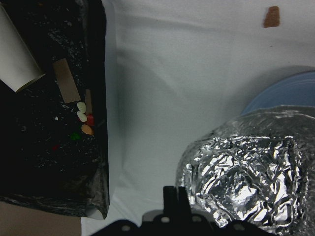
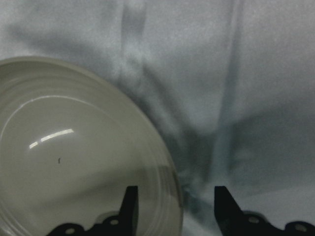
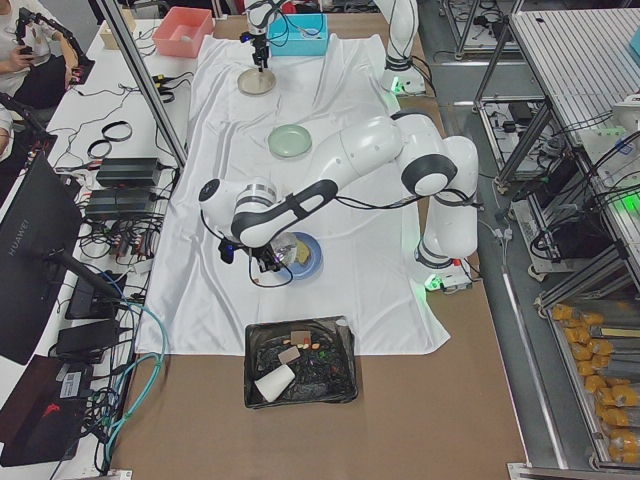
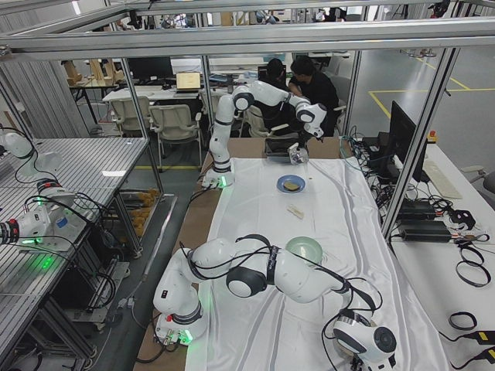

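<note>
A crumpled silvery foil item [image 1: 241, 182], seemingly a container, hangs from my left gripper, whose fingers are shut on it. It is over the edge of a blue plate [image 3: 309, 250] holding a yellow piece [image 4: 291, 186], between the plate and the black-lined bin [image 1: 49, 147]. The bin holds a white roll [image 1: 15, 49], cardboard pieces and small scraps. My right gripper stands open at the rim of a pale dish [image 2: 88, 142], with the rim between its fingers.
A green plate [image 3: 289, 140] lies mid-table. A teal box [image 3: 298, 45] and a red box [image 3: 182, 32] stand at one end. The white cloth [image 3: 200, 310] is fairly clear along its sides. A small brown scrap [image 1: 272, 16] lies near the blue plate.
</note>
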